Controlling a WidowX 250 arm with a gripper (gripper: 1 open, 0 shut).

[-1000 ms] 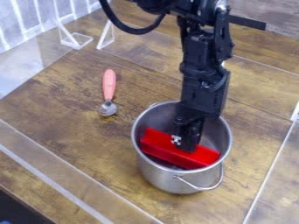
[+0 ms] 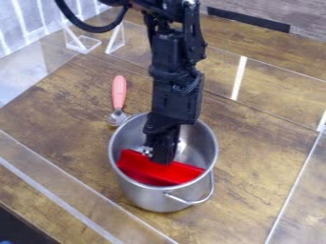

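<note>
A silver metal pot (image 2: 163, 195) stands on the wooden table, with a red bar-shaped object (image 2: 163, 172) lying inside it. My black gripper (image 2: 159, 152) reaches down into the pot from above, over the red object. Its fingertips are partly hidden, so whether anything is between them cannot be seen.
A pink-handled scoop (image 2: 118, 93) lies left of the pot. The wooden table (image 2: 45, 124) is clear to the right. White brackets and a clear barrier stand at the back left.
My gripper, the pot and the red object inside it have moved left, closer to the scoop.
</note>
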